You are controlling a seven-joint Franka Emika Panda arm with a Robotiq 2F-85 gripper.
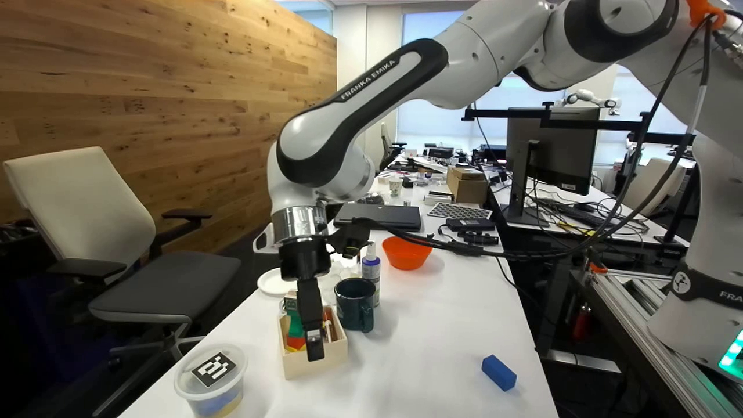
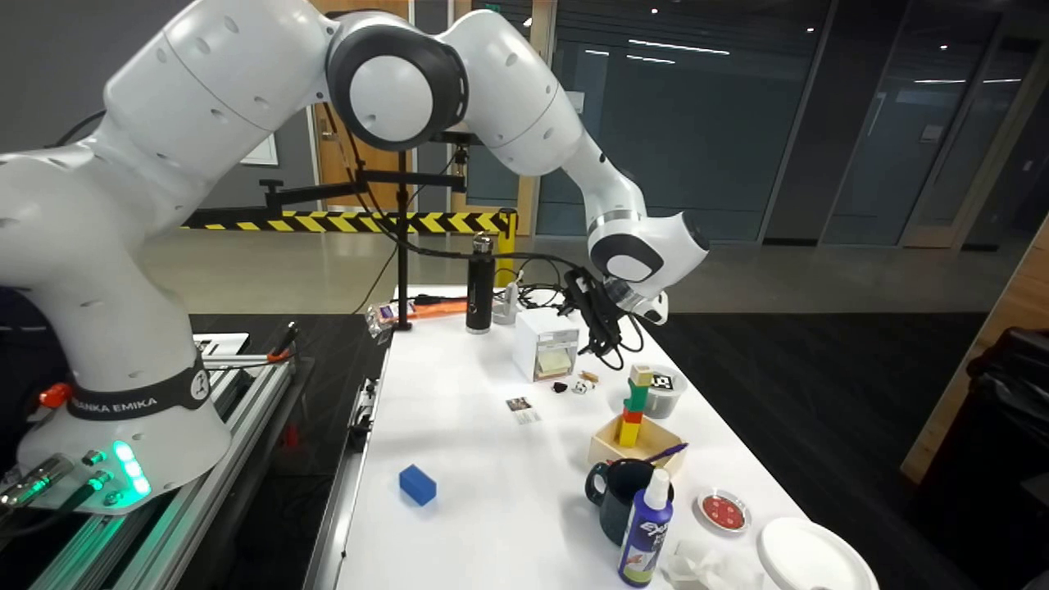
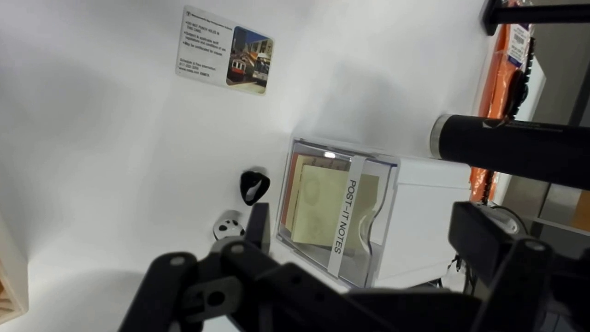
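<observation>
My gripper is open in the wrist view, its two dark fingers [image 3: 257,226] wide apart. Beyond the fingers, the white box [image 3: 426,221] labelled POST-IT NOTES fills the space between them; whether they stand around it cannot be told. A small black object [image 3: 254,186] and a white ball with dark spots [image 3: 227,228] lie beside the box, close to the left finger. In exterior view 1 the gripper [image 1: 313,341] points downward, overlapping the wooden tray [image 1: 317,362] in the picture. Cables partly cover it in exterior view 2.
Stacked coloured blocks [image 2: 633,405] stand in the tray, near a dark mug [image 2: 619,496] and a spray bottle [image 2: 645,536]. A lidded tub [image 2: 665,392] is behind. A blue block [image 2: 418,485] lies alone on open table. A black bottle [image 2: 479,285] stands behind the box.
</observation>
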